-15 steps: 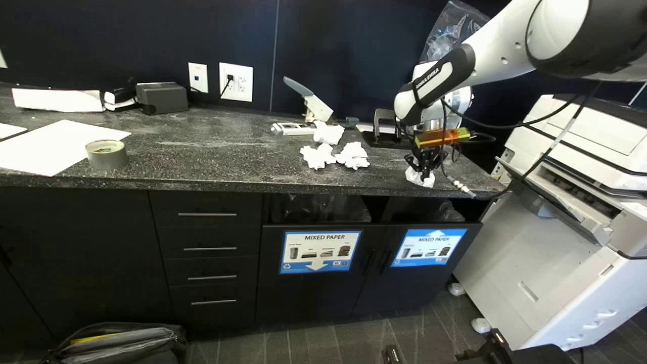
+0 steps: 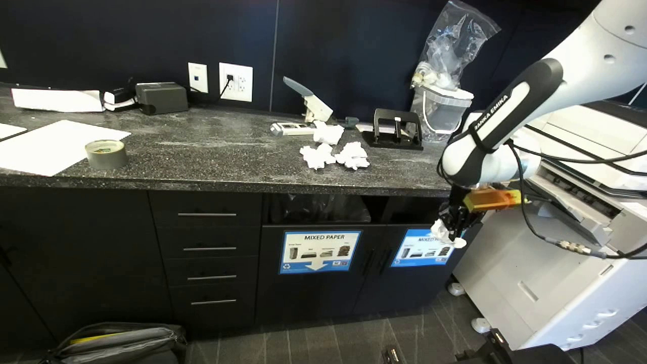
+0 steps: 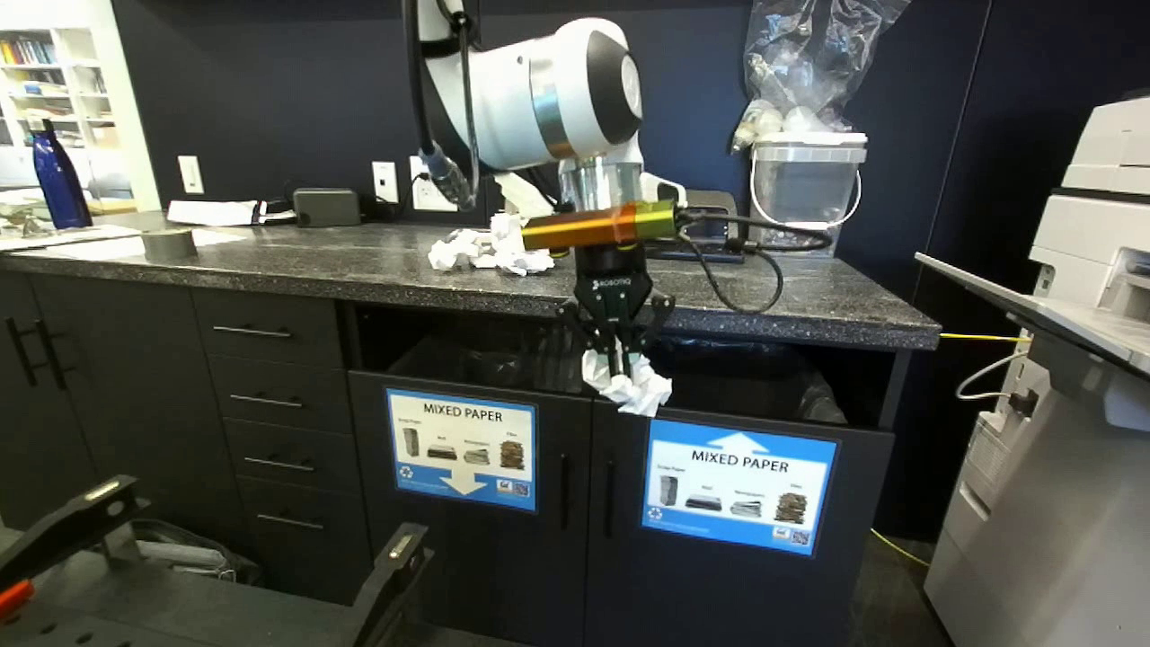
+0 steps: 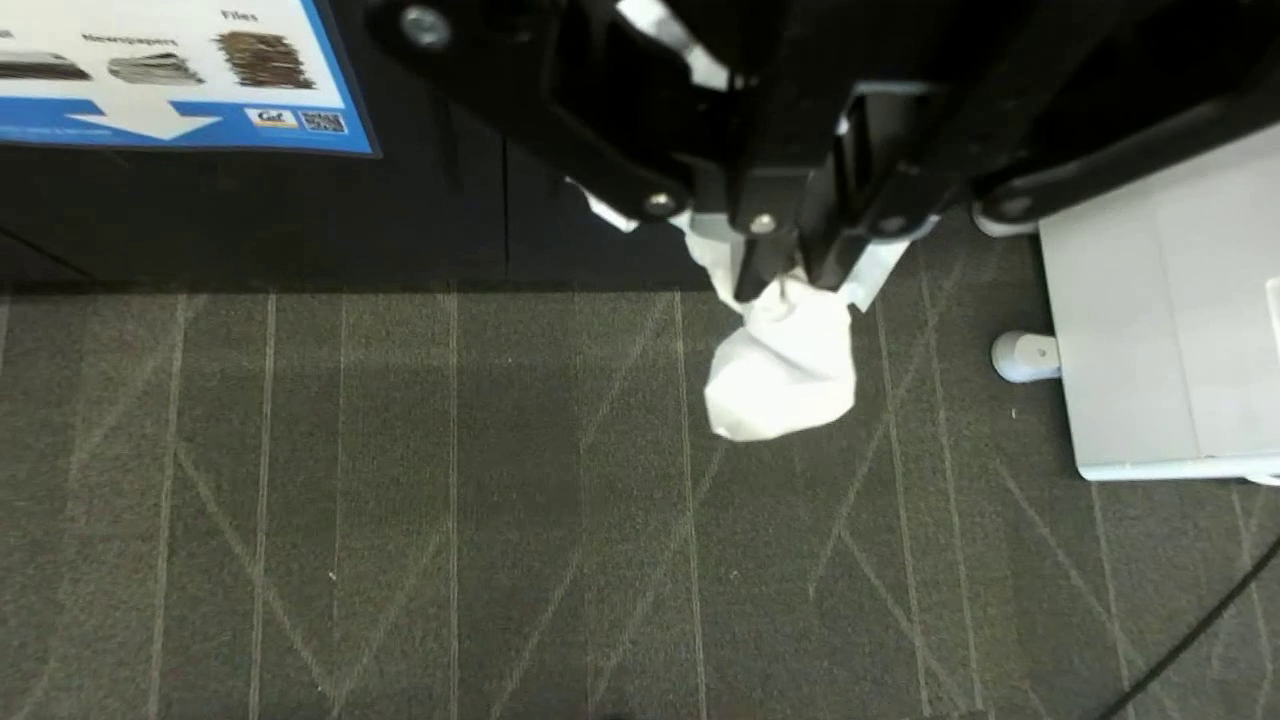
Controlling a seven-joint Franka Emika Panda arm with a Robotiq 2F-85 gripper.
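Observation:
A crumpled white paper ball (image 3: 638,386) is pinched in my gripper (image 3: 619,372), which points down in front of the cabinet, below counter height. The wrist view shows the paper (image 4: 782,372) bulging out beneath the closed fingers (image 4: 758,266), with carpet far below it. Several more crumpled paper balls (image 2: 327,133) lie clustered on the dark counter (image 2: 230,142). Under the countertop, two open slots with black bin liners show, the left liner (image 3: 474,350) and the right liner (image 3: 744,372); their insides are mostly hidden.
Blue-bordered signs, one on the left door (image 3: 461,449) and one on the right door (image 3: 739,485), sit below the slots. A hole punch (image 2: 395,128), a stapler (image 2: 309,109) and a clear bucket (image 2: 440,112) stand at the counter's back. A printer (image 2: 564,255) flanks the right.
Carrying the paper ball, my gripper has moved from over the counter's front edge outward, down and rightward in exterior view 1. The balls on the counter have stayed put.

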